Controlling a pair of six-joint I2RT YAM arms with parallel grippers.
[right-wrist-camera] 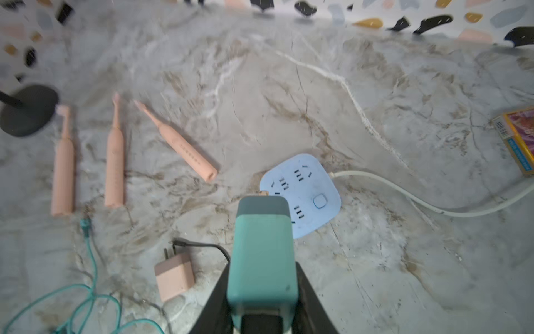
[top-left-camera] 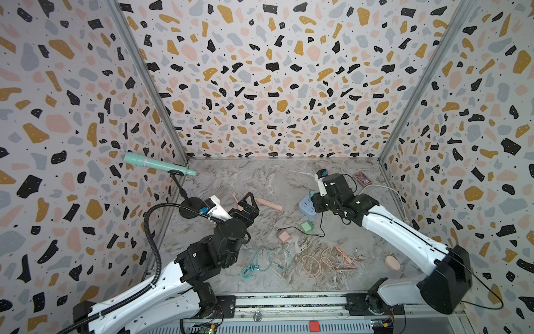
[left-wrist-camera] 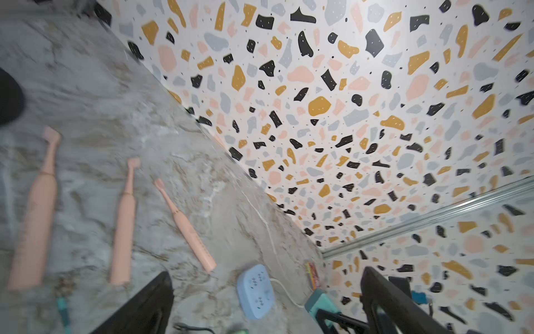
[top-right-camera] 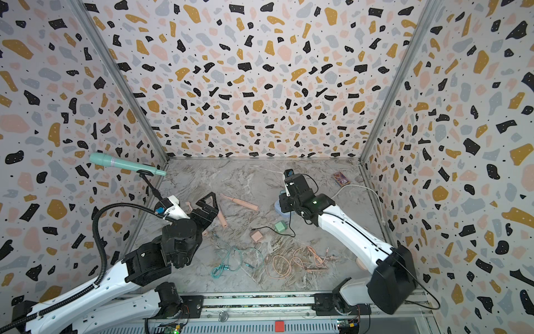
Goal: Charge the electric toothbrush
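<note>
My right gripper is shut on a teal charger block [right-wrist-camera: 262, 250], held above the blue power strip [right-wrist-camera: 311, 194]. The block covers the strip's near left part in the right wrist view; whether they touch cannot be told. A black cable [top-left-camera: 322, 227] hangs below that gripper. On the left of the marble table lie three pink toothbrushes [right-wrist-camera: 115, 167]. My left gripper [top-left-camera: 250, 207] is open, empty, and raised above the toothbrush area. A green block [top-left-camera: 306, 226] and a pink plug block [top-left-camera: 284, 236] rest in front of the strip.
Coiled teal [top-left-camera: 272, 258] and peach [top-left-camera: 317, 264] cables lie along the near side. A white cord [right-wrist-camera: 434, 208] runs rightward from the strip. A teal microphone [top-left-camera: 161, 163] on a black base stands at far left; a small box [top-left-camera: 362, 178] lies back right. The table's back middle is clear.
</note>
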